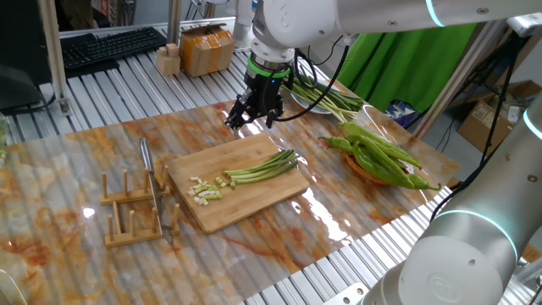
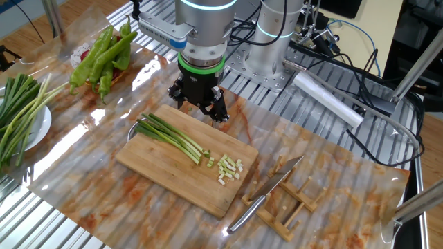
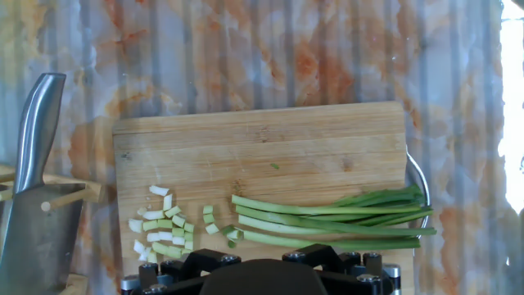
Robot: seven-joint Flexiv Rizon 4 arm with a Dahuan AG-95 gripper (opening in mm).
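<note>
My gripper (image 1: 252, 125) hangs above the table beside the cutting board's edge, its two fingers spread open and nothing between them. The wooden cutting board (image 2: 169, 178) lies flat on the marbled surface. On it rests a bunch of green onion stalks (image 3: 327, 220), cut ends facing a loose cluster of chopped pieces (image 3: 168, 233). A knife (image 2: 266, 190) with a metal handle leans in a wooden peg rack (image 1: 135, 237), next to the board. In the wrist view only the top parts of the fingers show along the bottom edge.
Long green peppers (image 1: 377, 157) fill a basket near the robot's side. A plate of whole green onions (image 2: 24, 114) stands beyond the board's far end. A cardboard box (image 1: 207, 49) and a keyboard (image 1: 110, 47) sit at the back. Table holding a knife rack, a pepper basket and a plate of onions surrounds the board.
</note>
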